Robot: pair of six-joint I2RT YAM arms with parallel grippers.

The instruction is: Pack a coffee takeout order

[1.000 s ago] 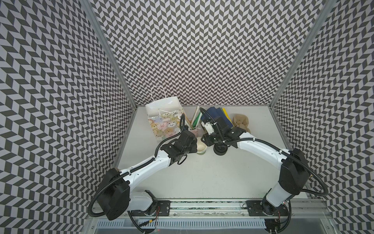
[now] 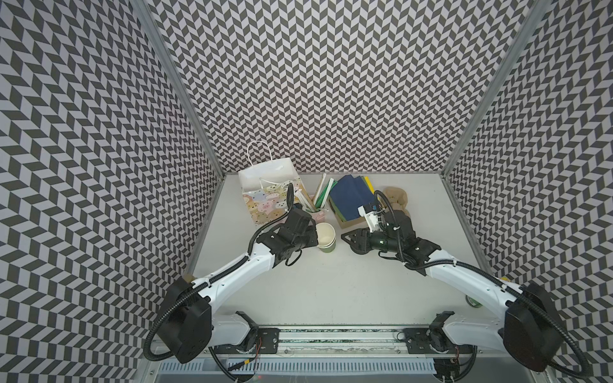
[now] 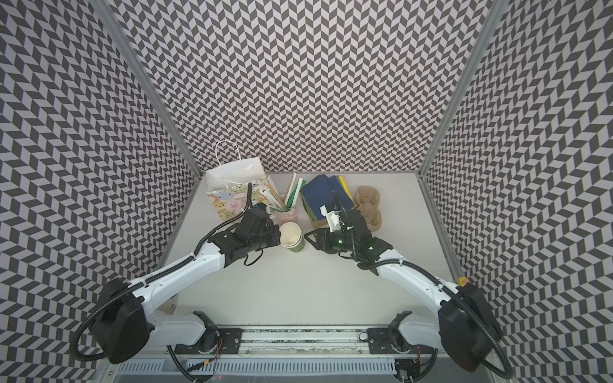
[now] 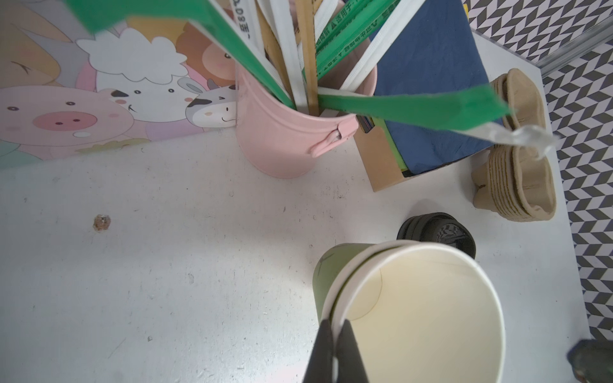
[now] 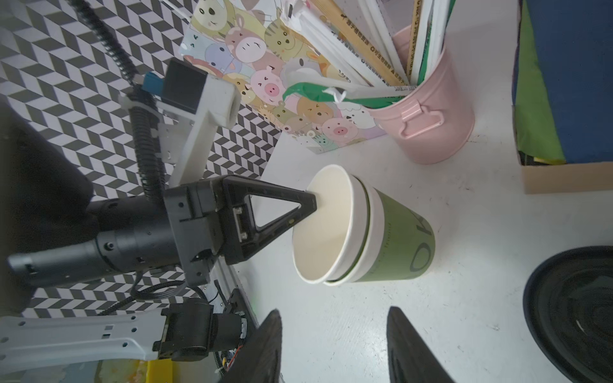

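A pair of nested paper cups, cream inside and green outside, is tilted in the middle of the table. My left gripper is shut on the cup rim at its left side, as the left wrist view shows. To the right of the cups lie stacked black lids. My right gripper is part open near the cups and lids, with nothing between its fingers.
At the back stand an animal-print paper bag, a pink bucket of straws, a box of blue and coloured napkins and stacked cardboard carriers. The front of the table is mostly clear.
My right gripper has moved right, away from the cups to above the lids, and its arm has swung outward. My left gripper and the cups have shifted slightly left.
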